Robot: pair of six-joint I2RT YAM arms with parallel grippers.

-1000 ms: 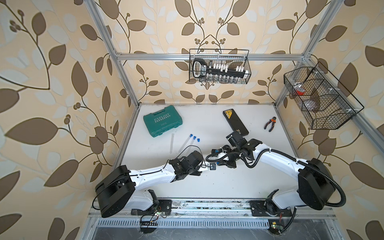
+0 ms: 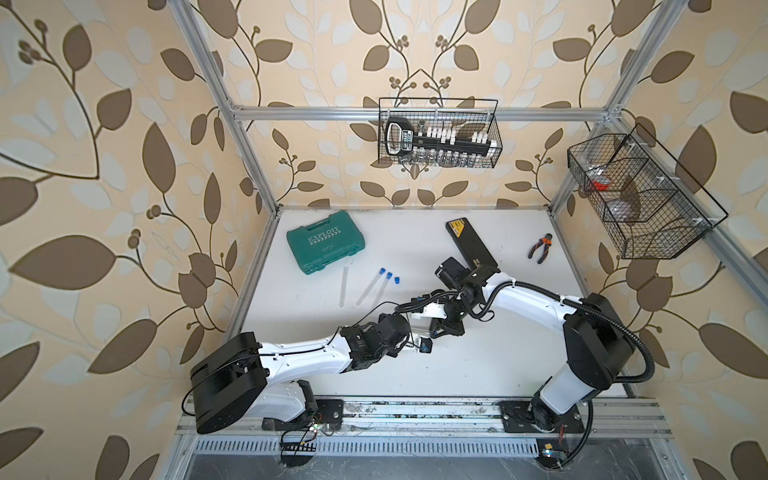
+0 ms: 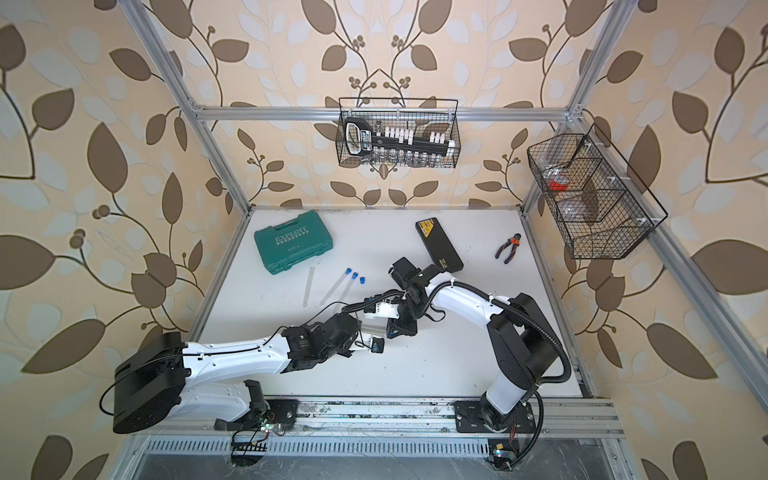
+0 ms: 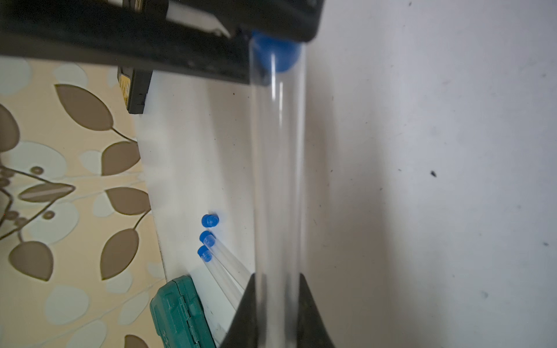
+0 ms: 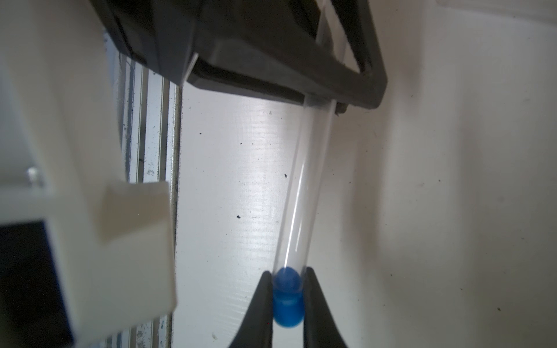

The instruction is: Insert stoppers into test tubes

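A clear test tube [image 4: 278, 174] is in my left gripper, which is shut on it. At the tube's other end sits a blue stopper [image 5: 288, 310], with my right gripper shut on it. The stopper's narrower part shows inside the tube's mouth, while its wider end stays outside. Tube and stopper look lined up in the right wrist view. On the table lie two tubes with blue stoppers [image 4: 207, 238] in their ends, a loose blue stopper [image 2: 397, 280] beside them, and a bare tube [image 2: 344, 286] to the left.
A green case [image 2: 325, 241] lies at the back left, a black box [image 2: 472, 244] at the back centre-right. Orange-handled pliers [image 2: 541, 248] rest by the right edge. Wire baskets [image 2: 439, 133] hang above. The front of the table is clear.
The right arm has shifted left, bringing its gripper closer to the left one. The left gripper has come slightly toward the table's front. Objects on the table have stayed put.
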